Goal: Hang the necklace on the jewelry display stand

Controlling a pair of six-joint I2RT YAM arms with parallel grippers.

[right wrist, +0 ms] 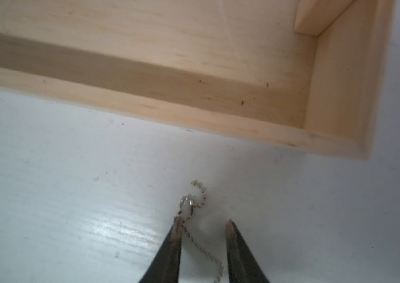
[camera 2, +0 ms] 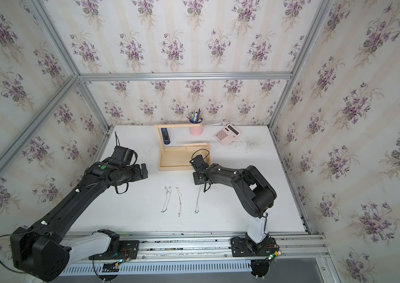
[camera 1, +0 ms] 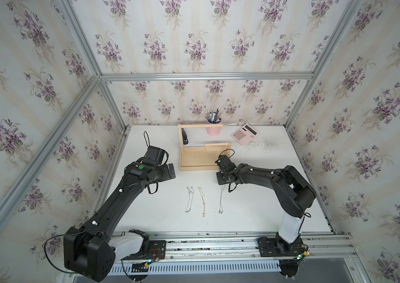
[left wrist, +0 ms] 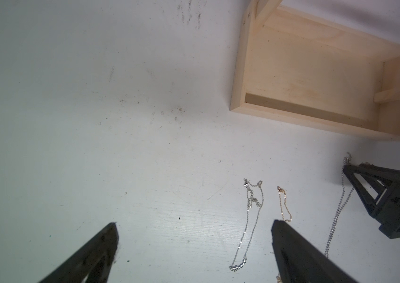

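Observation:
The wooden display stand (left wrist: 313,70) is a tray with upright bars, at the table's middle rear. Three necklaces lie in front of it: a silver one (left wrist: 256,221), a gold one (left wrist: 285,207), and a silver bead chain (left wrist: 333,226) at the right. My right gripper is low at the bead chain's top end, its fingers part open and apart, with the chain between and beside the left fingertip; whether it touches cannot be told. My left gripper stands open above the table's left part, nothing between its fingers.
A pink calculator (camera 1: 244,134), a pink pen cup (camera 1: 213,129) and a dark object (camera 1: 185,137) are at the back. The table's left and right sides are mostly clear. The tray's front wall is close to my right gripper.

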